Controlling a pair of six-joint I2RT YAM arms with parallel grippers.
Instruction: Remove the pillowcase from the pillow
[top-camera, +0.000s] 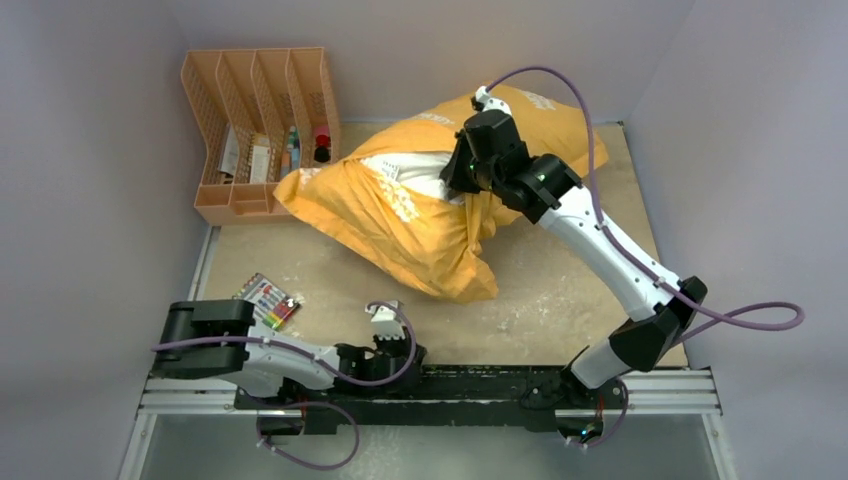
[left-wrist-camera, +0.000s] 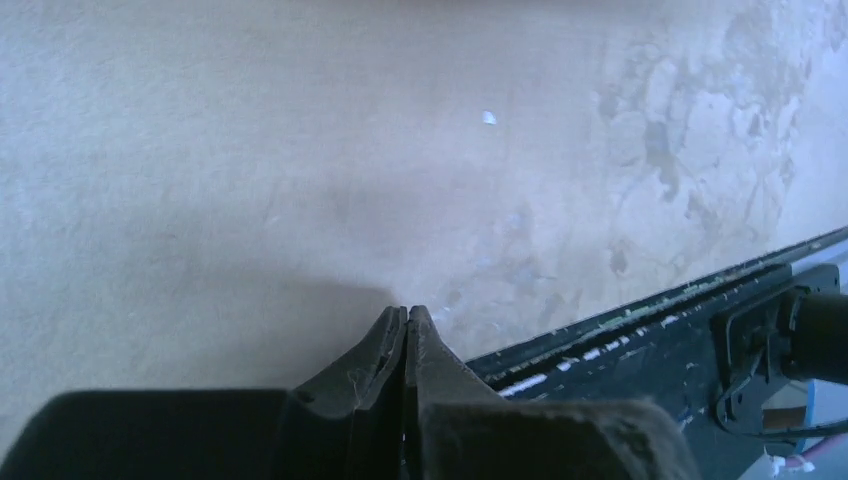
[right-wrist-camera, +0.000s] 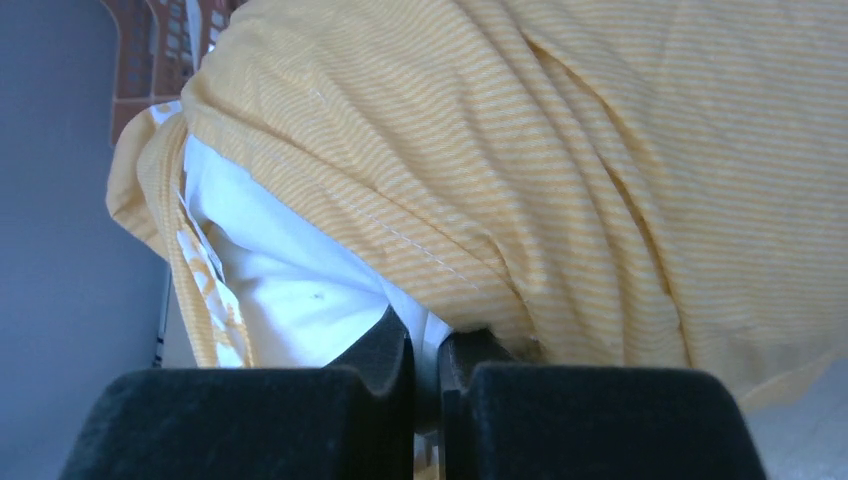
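A yellow pillowcase (top-camera: 410, 235) with white print covers the pillow, whose white body (top-camera: 408, 167) shows at the opening. My right gripper (top-camera: 455, 175) is at that opening, raised toward the back, shut on white fabric; in the right wrist view the white pillow (right-wrist-camera: 290, 300) runs into its fingers, with bunched yellow cloth (right-wrist-camera: 560, 200) beside them. My left gripper is low near the table's front edge, apart from the pillowcase, shut, with nothing visible between its fingertips.
A divided organizer (top-camera: 260, 205) with stationery stands at the back left. A pack of markers (top-camera: 266, 298) lies at the front left. Bare table (top-camera: 540, 310) shows at the front and right. Walls enclose the sides and back.
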